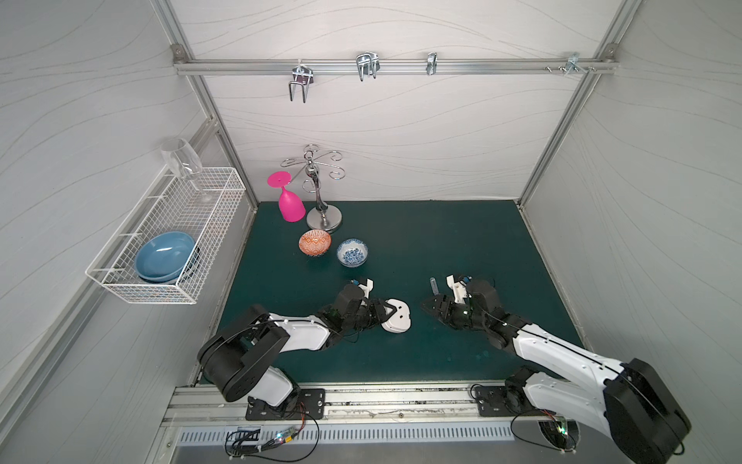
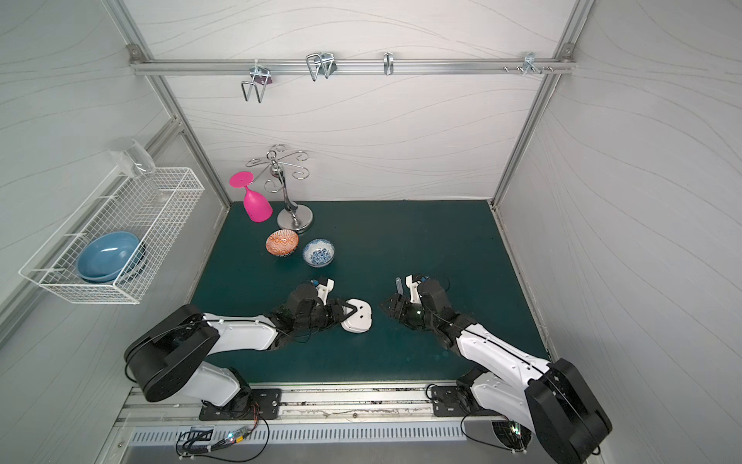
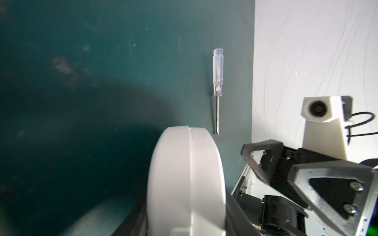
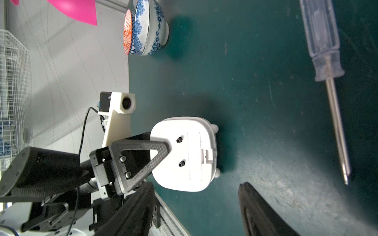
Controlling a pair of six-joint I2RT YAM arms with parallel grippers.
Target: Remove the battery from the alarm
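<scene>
The white alarm (image 4: pixel 161 173), rounded, is gripped above the mat by my left gripper (image 1: pixel 390 311). In the right wrist view its broad face, with two dark pegs and a rectangular panel (image 4: pixel 195 157), is turned toward the camera. No battery shows. Edge-on, the alarm (image 3: pixel 187 177) covers most of the left fingers in the left wrist view. To the right of the alarm, my right gripper stands apart from it, fingers parted and nothing between them. A clear-handled screwdriver (image 3: pixel 217 78) lies on the mat beyond the right gripper.
An orange bowl (image 1: pixel 314 242) and a blue-white bowl (image 1: pixel 352 252) sit behind the left arm. Farther back are a pink goblet (image 1: pixel 291 205) and a metal stand (image 1: pixel 323 218). A wire basket (image 1: pixel 116 272) hangs at left. The mat's back right is clear.
</scene>
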